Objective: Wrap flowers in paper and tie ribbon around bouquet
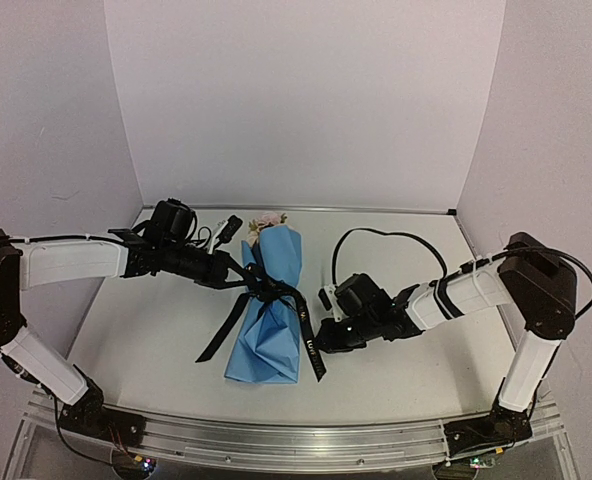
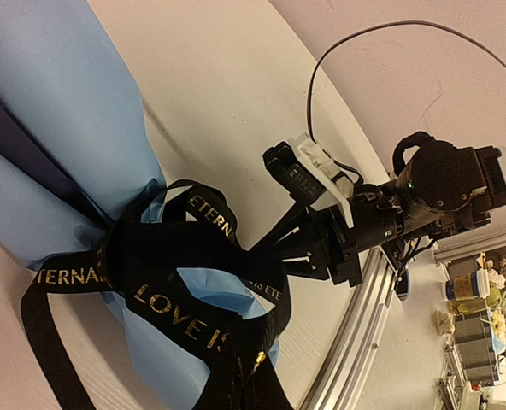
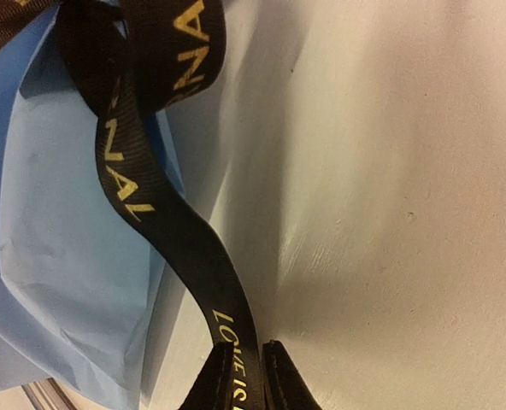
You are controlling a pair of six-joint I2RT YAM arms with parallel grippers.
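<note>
The bouquet lies in blue wrapping paper [image 1: 266, 350], pink flowers [image 1: 267, 220] at its far end. A black ribbon [image 2: 172, 303] with gold lettering circles its middle in a loose knot with loops. At the knot, my left gripper [image 1: 251, 280] is shut on a ribbon loop, its fingers [image 2: 257, 393] together at the bottom of the left wrist view. My right gripper stands right of the paper, slightly open. Between its fingers runs the right ribbon tail [image 3: 189, 243], apparently unpinched. The other tail [image 1: 221, 328] lies to the left.
The white table [image 1: 396, 380] is bare on both sides of the bouquet. Walls enclose the back and sides, and a metal rail [image 1: 286, 438] runs along the front edge. A cable [image 1: 391, 233] arches above the right arm.
</note>
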